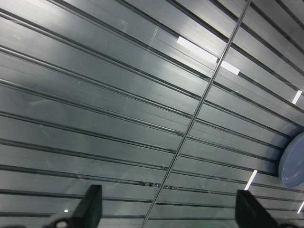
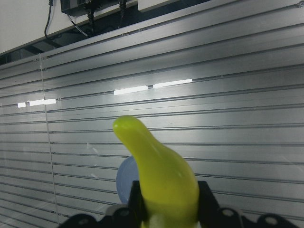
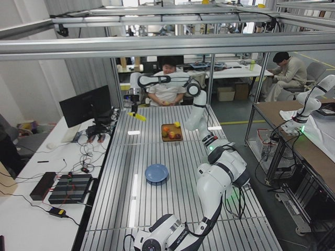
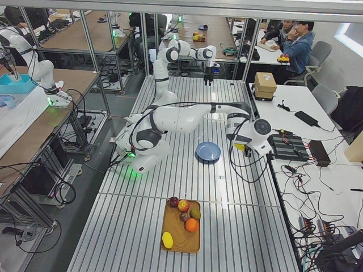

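Note:
My right gripper is shut on a yellow banana-like object (image 2: 156, 175), held raised at the far left of the table in the camera left view. A blue plate (image 3: 156, 172) lies mid-table, partly hidden behind the yellow object in the right wrist view and at the right edge of the left wrist view. My left gripper stands open over bare table, its fingers wide apart with nothing between them.
A wooden tray (image 4: 182, 242) of several fruits, red, orange, yellow and brown, lies on the slatted table. Much of the table round the plate is bare. A side desk (image 3: 31, 219) with monitor, cables and boxes runs alongside. A person sits beyond the far end.

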